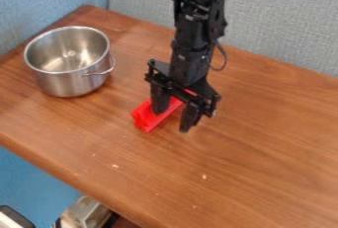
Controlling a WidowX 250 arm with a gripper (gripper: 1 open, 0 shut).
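A red block [148, 117] lies on the wooden table, partly hidden under the black gripper [173, 113] of the arm that hangs from the top of the view. The gripper is low over the block, with a dark finger on either side of it. Whether the fingers press on the block is not clear.
A steel pot [69, 72] with wire handles stands at the table's back left. The wooden table [251, 163] is bare to the right and in front. Grey padded walls line the back and left, and some metal hardware sits below the table's front-left edge.
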